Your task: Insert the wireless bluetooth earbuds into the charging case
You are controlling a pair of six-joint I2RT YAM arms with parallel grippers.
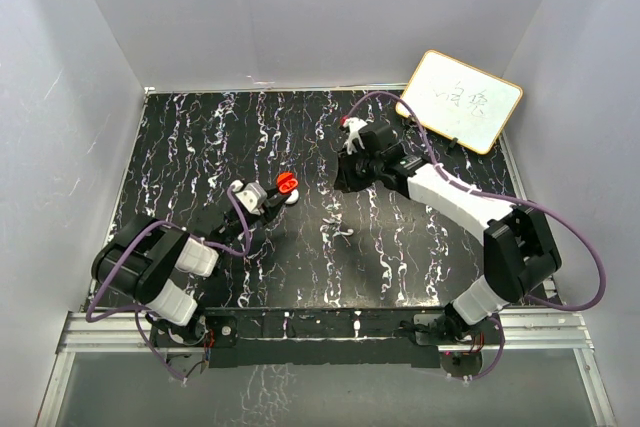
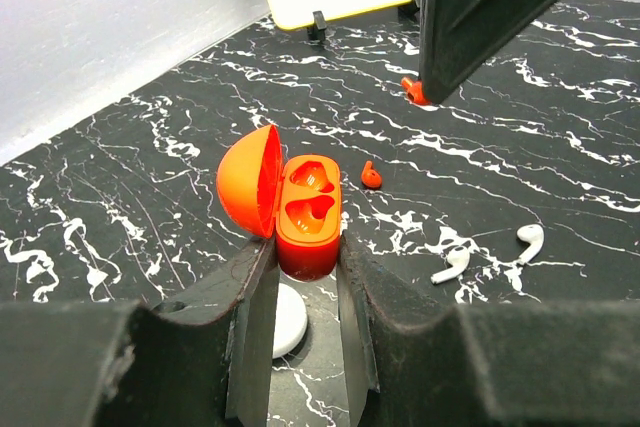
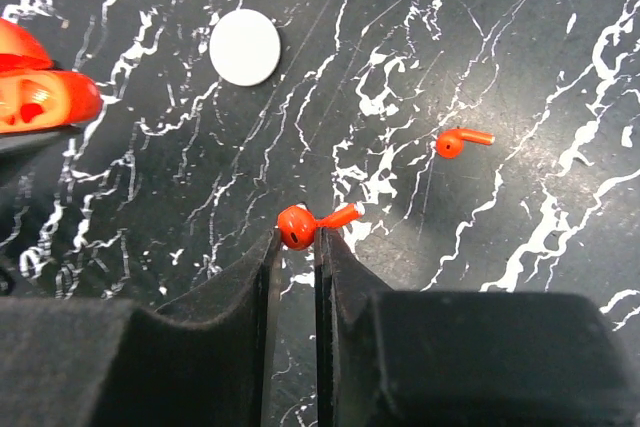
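Observation:
The open orange charging case (image 2: 308, 232) is pinched in my left gripper, its two wells facing up. In the right wrist view the case (image 3: 40, 97) is at the left edge. My right gripper is above an orange earbud (image 3: 296, 227), which shows just beyond its fingertips; whether they grip it or how far they are apart is hard to tell. A second orange earbud (image 3: 450, 144) lies on the table to its upper right. Two white earbuds (image 2: 530, 242) lie nearer on the table.
A white round disc (image 3: 245, 47) lies under and beside the case. The marble table (image 1: 330, 267) is mostly clear. A small whiteboard (image 1: 458, 97) stands at the back right.

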